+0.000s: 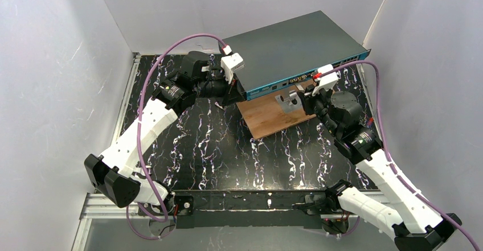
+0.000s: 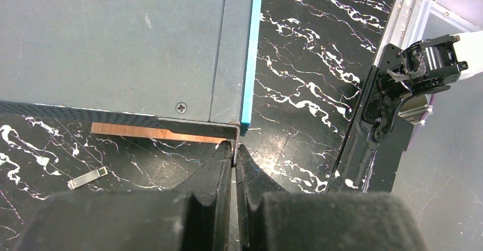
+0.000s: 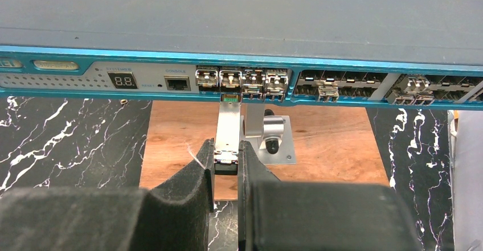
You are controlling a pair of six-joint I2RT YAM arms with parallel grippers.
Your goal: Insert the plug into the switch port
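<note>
The switch has a blue front with a row of ports, several of them fitted with metal cages or modules. My right gripper is shut on a silver plug, whose green-tipped far end sits just below the second port of the group beside the console socket; whether it touches cannot be told. My left gripper is shut at the switch's corner, its tips at the edge of the metal casing; whether anything thin is between them is unclear.
A wooden board with a metal bracket lies under the switch's front. A small loose module lies on the marble table. Pale walls enclose the back and sides; the front of the table is clear.
</note>
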